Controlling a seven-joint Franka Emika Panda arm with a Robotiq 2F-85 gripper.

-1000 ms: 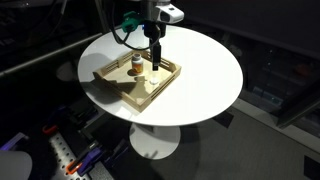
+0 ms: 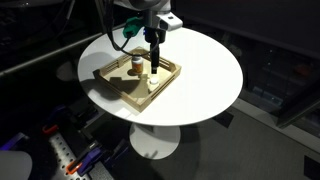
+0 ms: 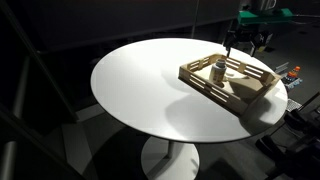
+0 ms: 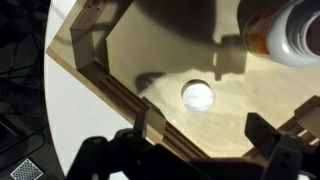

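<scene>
A small white round cap-like piece (image 4: 197,96) lies on the floor of a shallow wooden tray (image 4: 120,92). Over the tray hangs my gripper, its fingers wide apart with nothing between them. In the wrist view the white piece appears just beyond the gap between the fingertips. An orange-and-white bottle (image 2: 137,64) stands upright inside the tray, to the left of the gripper in exterior view 1. Seen from exterior view 2, the bottle (image 3: 218,70) rises above the slatted tray wall, which hides the white piece.
The tray rests near the edge of a round white table (image 2: 205,75), whose right side in exterior view 1 is bare. Raised slatted walls (image 3: 220,96) surround the tray floor, and the bottle stands close to the gripper's side.
The gripper has come slightly lower over the white piece. Bottle and tray have stayed in place.
</scene>
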